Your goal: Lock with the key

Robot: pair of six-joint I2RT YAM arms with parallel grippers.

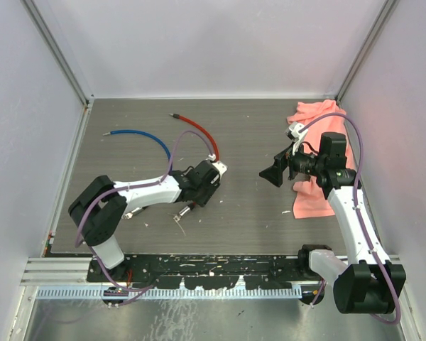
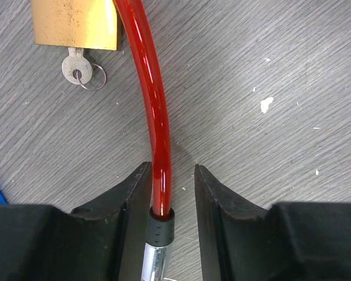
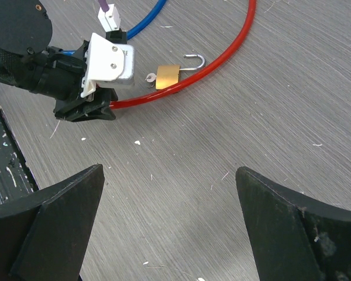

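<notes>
A brass padlock (image 2: 76,23) lies flat at the upper left of the left wrist view, with a silver key (image 2: 77,67) and its ring at the lower edge. Its hooked shackle (image 3: 195,61) shows in the right wrist view, one end free. My left gripper is part open, pointing down over a red hose (image 2: 155,111). The hose runs between its fingers, close against the left one; whether they touch cannot be told. My right gripper stands wide open and empty, well to the right of the padlock.
The red hose passes right alongside the padlock. A blue hose (image 1: 138,133) curves across the left of the table. Pink cloth (image 1: 312,202) lies under the right arm. The table (image 1: 252,213) between the two grippers is bare.
</notes>
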